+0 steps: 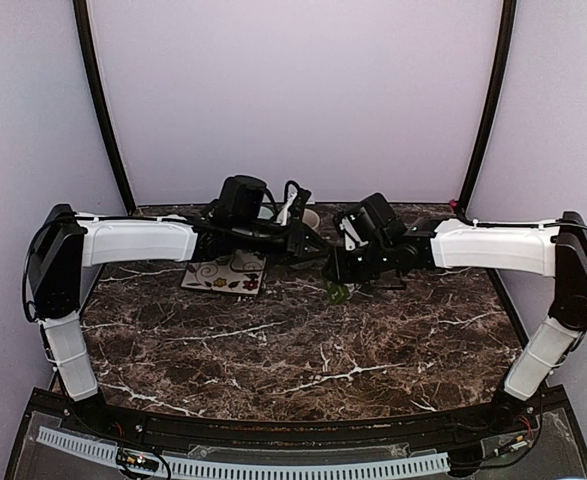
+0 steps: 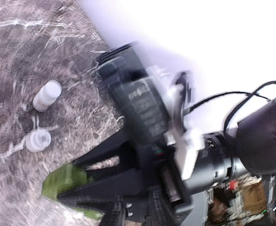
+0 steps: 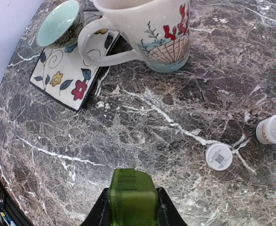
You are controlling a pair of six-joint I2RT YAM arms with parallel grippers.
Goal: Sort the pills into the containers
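My right gripper [image 1: 335, 262] holds a green container [image 3: 133, 197] between its fingers, seen at the bottom of the right wrist view and blurred in the left wrist view. My left gripper [image 1: 309, 244] is above and left of it; its fingers show only at the bottom of the left wrist view, and I cannot tell how far apart they stand. A white pill bottle [image 2: 47, 96] lies or stands near a second white-capped container [image 3: 218, 157] on the marble table.
A painted mug [image 3: 161, 37] stands near a floral tile [image 3: 58, 80] and a pale green cup [image 3: 58, 24] at the back. The front of the marble table [image 1: 293, 360] is clear.
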